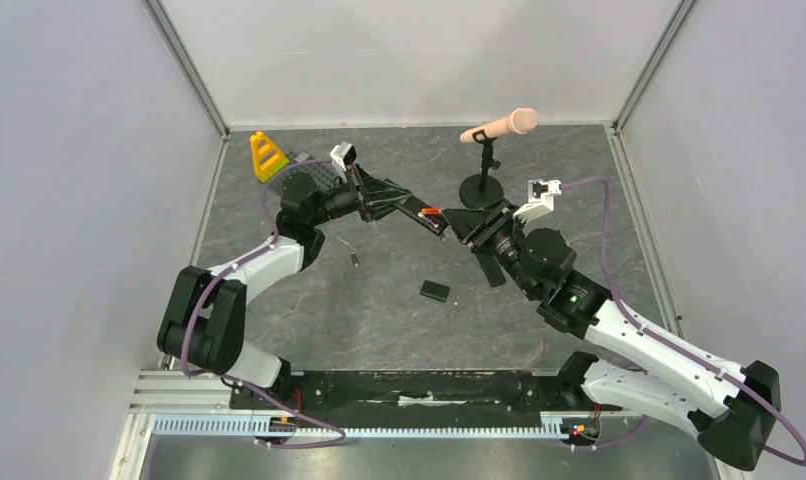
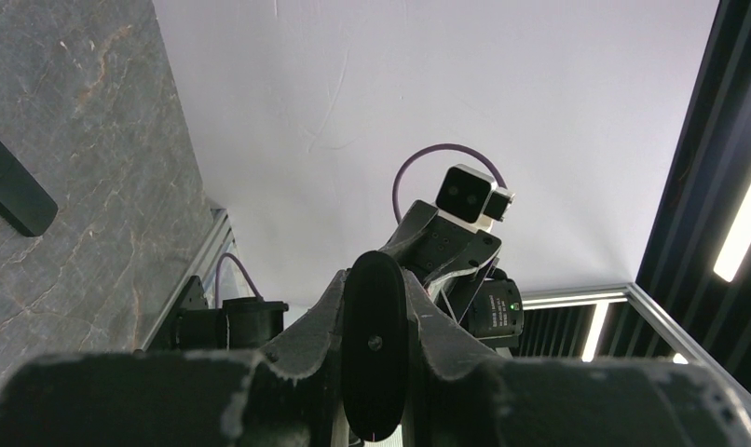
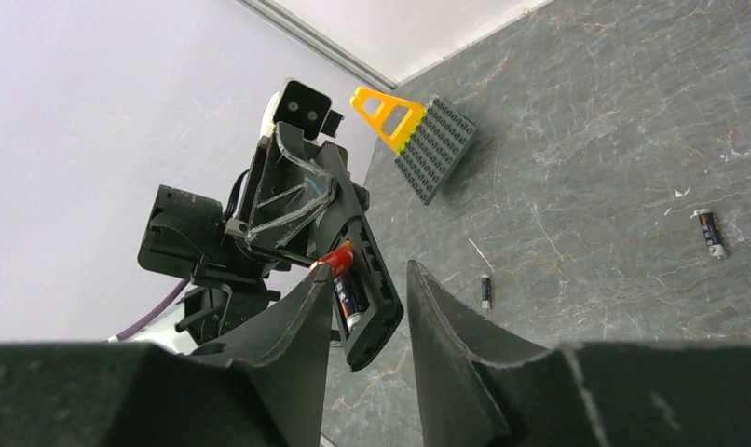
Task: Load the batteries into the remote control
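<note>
My left gripper holds the black remote control raised over the middle of the floor. In the right wrist view its open compartment shows a dark battery inside and an orange battery angled up out of it. My right gripper is part open at that end, its fingertips just beside the orange battery; whether they touch it is unclear. The left wrist view shows mostly the dark remote end-on between the fingers.
Loose batteries lie on the grey floor. A small black cover, another dark object, a yellow-and-grey rack and a stand with a beige cylinder are around them.
</note>
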